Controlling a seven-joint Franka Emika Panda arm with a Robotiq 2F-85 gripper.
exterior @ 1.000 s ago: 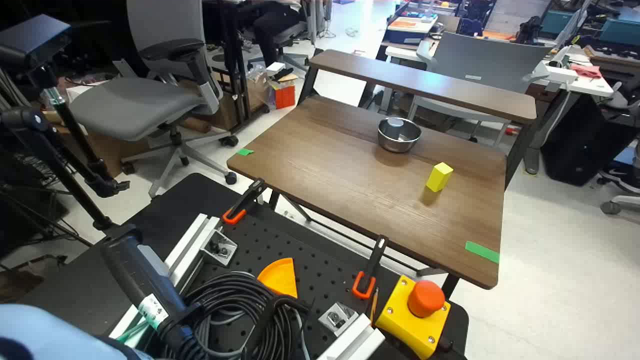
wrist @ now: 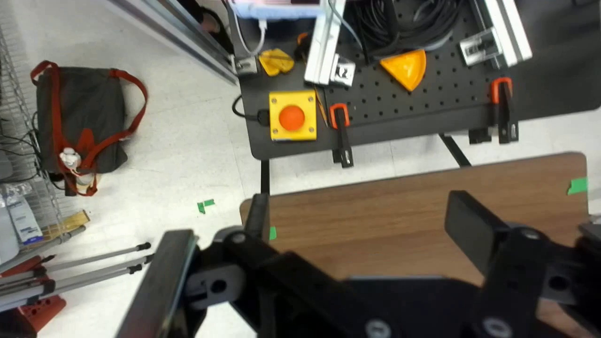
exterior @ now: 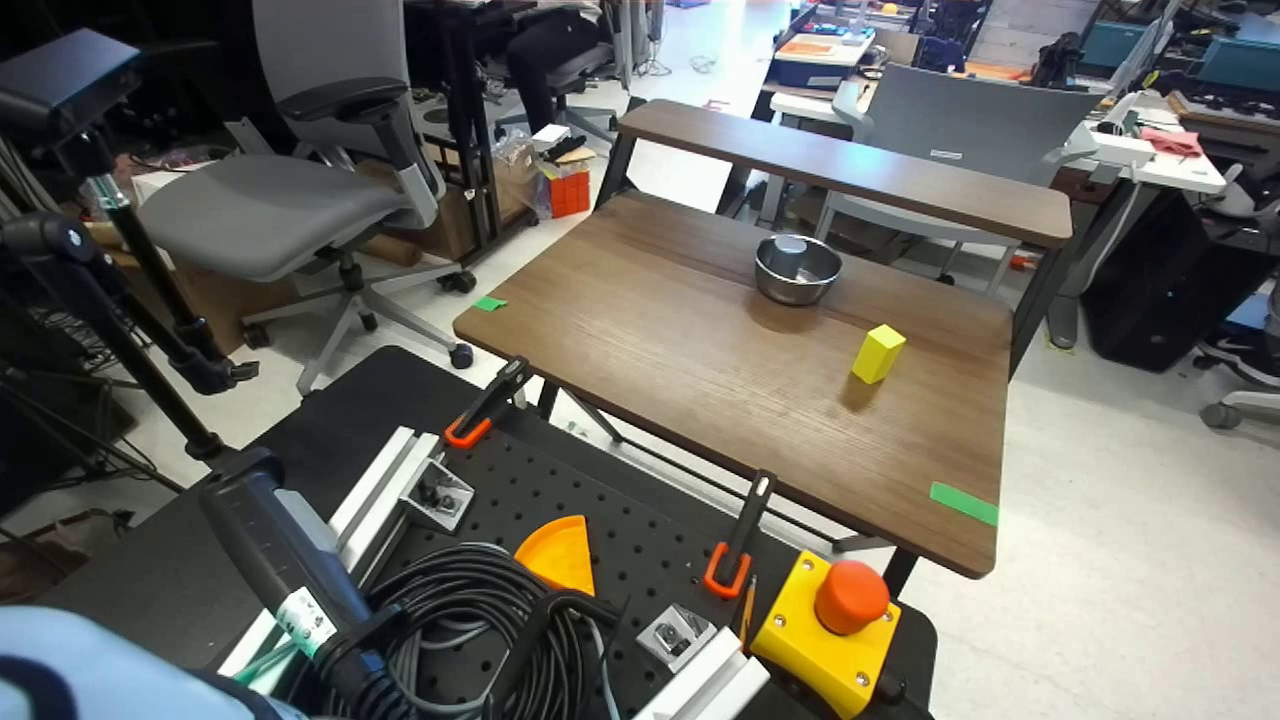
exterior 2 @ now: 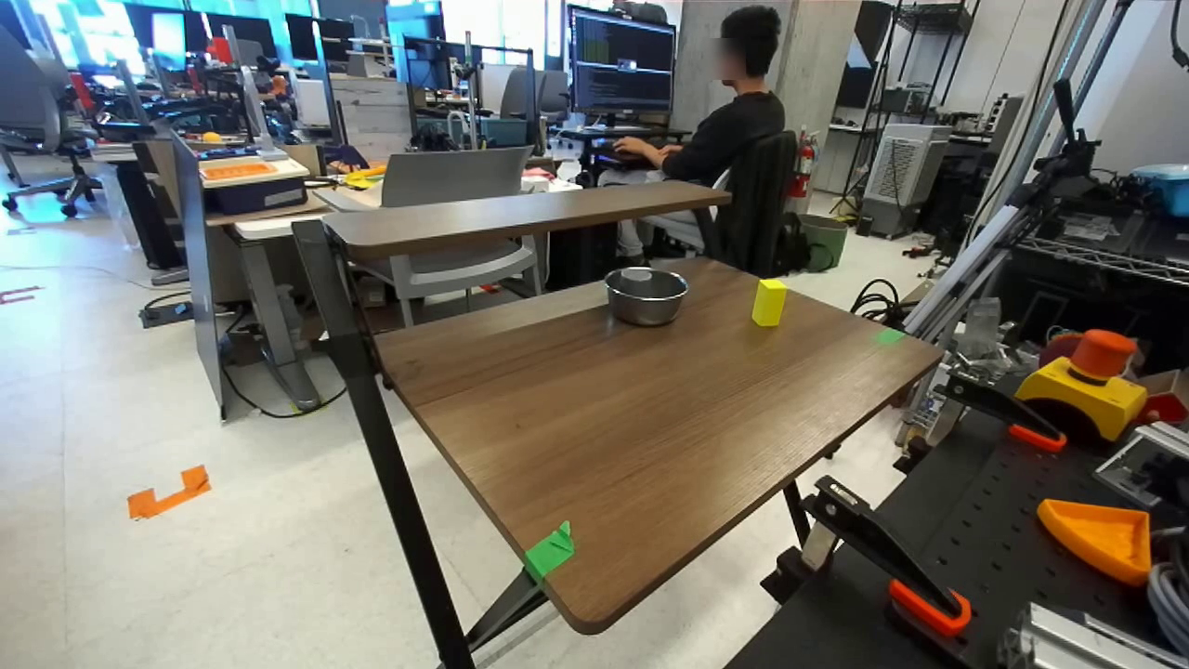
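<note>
On the brown table (exterior: 672, 324) a shiny metal bowl (exterior: 797, 271) stands near the raised back shelf, with something pale grey showing inside. A yellow block (exterior: 879, 354) stands upright a short way from the bowl, apart from it; the second exterior view shows both the bowl (exterior 2: 646, 296) and the block (exterior 2: 769, 303) as well. My gripper appears only in the wrist view, fingers wide apart with nothing between them. It is above the table's front part. Neither bowl nor block shows in that view.
A raised shelf (exterior: 840, 162) spans the table's back edge. On the black pegboard bench are an emergency-stop box (exterior: 828, 630), clamps (exterior: 740, 540), an orange wedge-shaped piece (exterior: 560, 553) and coiled cables (exterior: 486, 624). The table's middle is clear.
The blue part of my arm at the lower left corner of exterior view 1 has shifted slightly. The bowl and block have stayed in place.
</note>
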